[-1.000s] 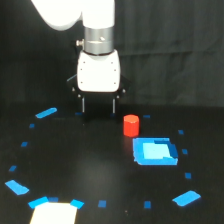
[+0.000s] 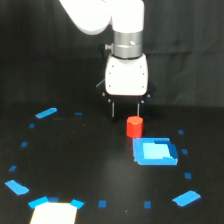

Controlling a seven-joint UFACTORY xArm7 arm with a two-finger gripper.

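A small red block (image 2: 134, 128) stands on the dark table, just behind the left part of a blue tray (image 2: 137, 150) with a pale inside. Down from the top comes the white arm with its gripper (image 2: 126, 112), open, with two thin dark fingers (image 2: 113, 110) spread apart and pointing down. In the picture the right fingertip reaches close to the block's top; whether they touch cannot be told. The block is not seen between the fingers.
Blue tape pieces (image 2: 46, 113) and small blue marks dot the table. At the front left lies a cream-coloured object (image 2: 53, 213) with a blue edge, partly cut off. The middle and left of the table are otherwise clear.
The arm and open gripper have moved right and slightly down, towards the red block. The block appears shifted very slightly right. The tray has not moved.
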